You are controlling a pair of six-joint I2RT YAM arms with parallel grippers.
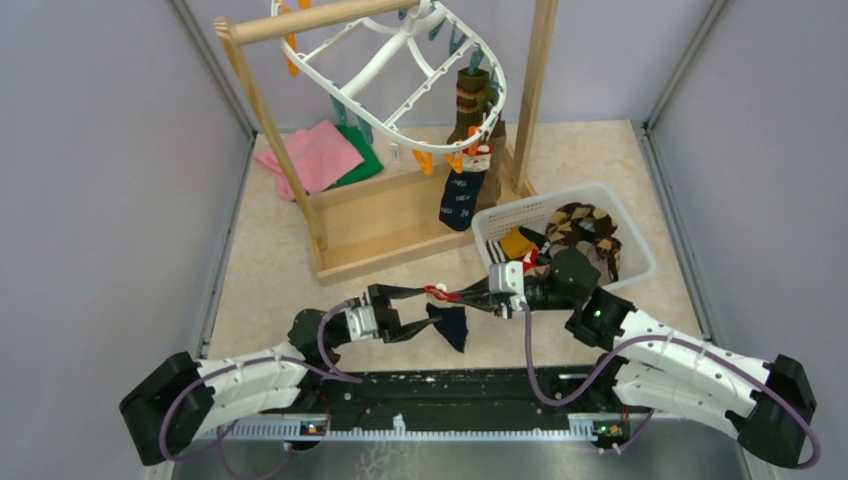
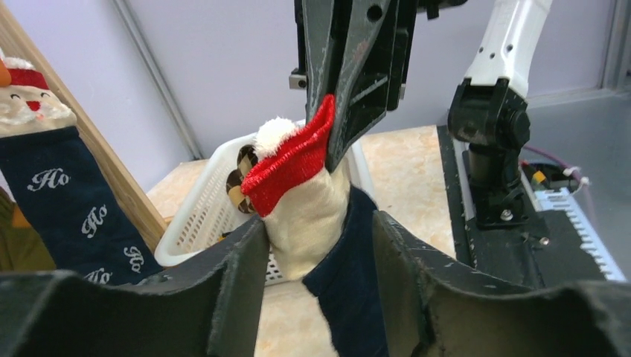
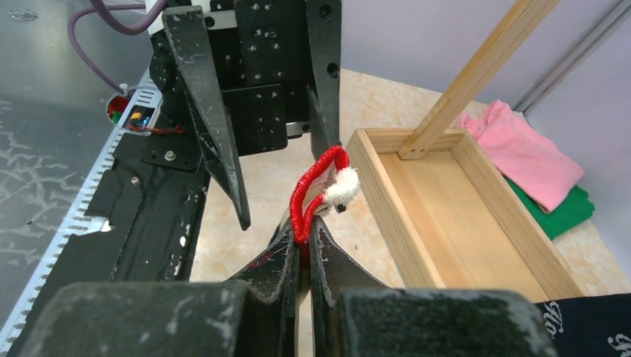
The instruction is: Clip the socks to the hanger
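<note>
My right gripper (image 1: pixel 457 295) is shut on a Santa sock (image 2: pixel 305 230) by its red-trimmed cuff, with the navy foot hanging below. My left gripper (image 1: pixel 430 304) is part open around that sock, its fingers either side of it in the left wrist view; whether they touch it I cannot tell. The white hanger (image 1: pixel 350 85) hangs from a wooden frame, with orange and teal clips. A navy Santa sock (image 1: pixel 462 197) and olive and brown socks hang at its right side.
A white basket (image 1: pixel 645 255) of more socks stands at the right. The wooden tray (image 1: pixel 360 267) lies under the hanger, with pink (image 1: pixel 315 150) and green (image 1: pixel 357 175) cloths behind it. The front middle of the table is clear.
</note>
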